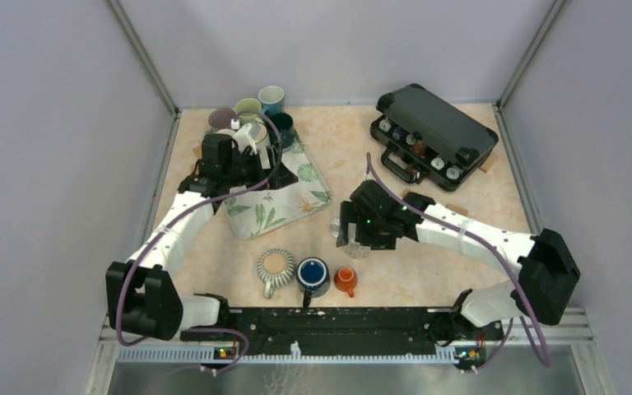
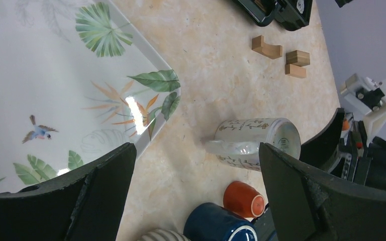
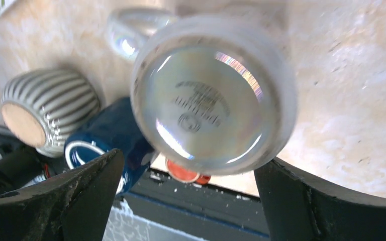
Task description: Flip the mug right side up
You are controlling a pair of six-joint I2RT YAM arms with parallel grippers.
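Note:
The white patterned mug (image 2: 241, 131) stands bottom up on the table, its handle toward the tray. In the top view it is mostly hidden beneath my right gripper (image 1: 354, 234). In the right wrist view its shiny base (image 3: 206, 100) fills the middle, just below the open fingers, blurred. My left gripper (image 1: 270, 171) hangs open above the floral tray (image 2: 40, 100), with nothing seen between its fingers.
A striped mug (image 1: 276, 267), a blue mug (image 1: 313, 277) and an orange cup (image 1: 346, 280) line the front edge. More mugs crowd the back left. A black case (image 1: 434, 134) sits back right, near small wooden blocks (image 2: 296, 63).

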